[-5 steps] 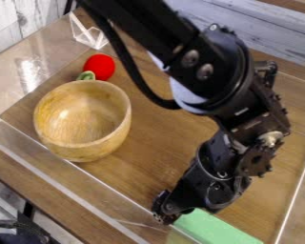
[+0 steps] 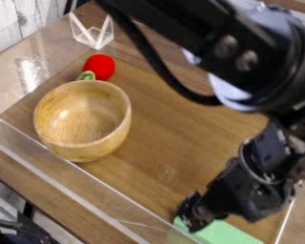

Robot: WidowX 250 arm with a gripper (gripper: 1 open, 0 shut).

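Observation:
The black gripper [image 2: 193,212] is low at the bottom right, its tips at the near edge of a green flat object [image 2: 223,233]; its fingers stand open as far as can be told, partly hidden by the wrist. A wooden bowl [image 2: 81,126] sits at the left. Behind it are a red round object [image 2: 99,66] and a small green item [image 2: 87,76].
A clear plastic barrier [image 2: 79,186] runs along the near left edge of the wooden table [image 2: 149,152]. A white wire-like shape [image 2: 94,33] stands at the back left. The table's middle is mostly clear.
The arm's upper housing and wrist have shifted right over the last second, while the fingertips stay near the green object. The bowl and other objects have not moved.

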